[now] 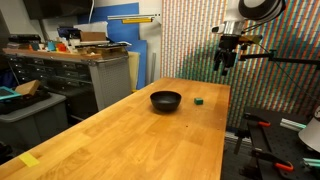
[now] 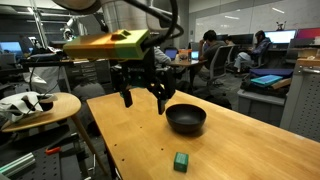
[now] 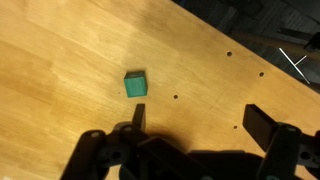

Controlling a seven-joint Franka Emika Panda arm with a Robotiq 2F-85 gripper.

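On the wooden table lies a small green block point(image 1: 199, 101), also visible in the second exterior view as a green block point(image 2: 181, 162). A black bowl point(image 1: 166, 101) stands close to it; in the other exterior view the bowl point(image 2: 186, 119) is farther back. My gripper point(image 2: 145, 102) hangs in the air above the table, its two fingers wide apart and nothing between them. In the wrist view, the block point(image 3: 136, 84) shows just beyond the left finger of the gripper, well clear of it. The bowl is out of the wrist view.
The table point(image 1: 120, 135) is bare across its long near part. A striped curtain point(image 1: 190, 45) hangs behind its far end. Dark floor and a cable show past the table edge in the wrist view's upper right.
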